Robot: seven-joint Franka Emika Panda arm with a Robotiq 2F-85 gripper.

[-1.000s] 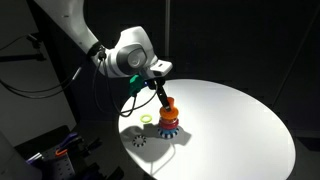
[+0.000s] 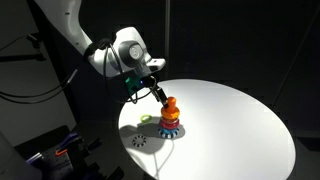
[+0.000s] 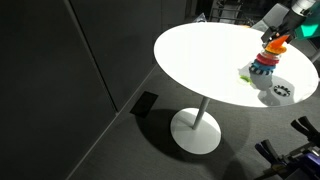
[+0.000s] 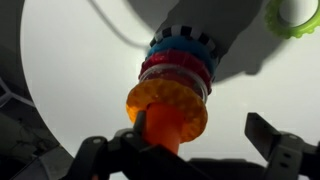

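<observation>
A toy stack of rings (image 2: 171, 122) stands upright on the white table, with a black-and-white checked ring, blue and red rings and a clear one below an orange ring (image 4: 187, 96). An orange-red piece (image 4: 163, 127) tops it. My gripper is open above the stack, its fingers wide apart. In the wrist view, the left finger (image 4: 122, 156) overlaps the orange-red top; whether they touch I cannot tell. The right finger (image 4: 268, 135) stands clear of the stack over bare table. From the far side, the stack (image 3: 266, 60) shows partly behind its orange top.
A green ring (image 4: 293, 16) lies flat on the table beside the stack. A second, dark-and-white toothed ring (image 2: 139, 141) lies nearer the table's left edge. The table (image 2: 235, 125) is bare to the right of the stack.
My gripper has shifted slightly left and turned a little over the stack. The orange-red top shows more clearly now; the stack's upper part has shifted slightly right.
</observation>
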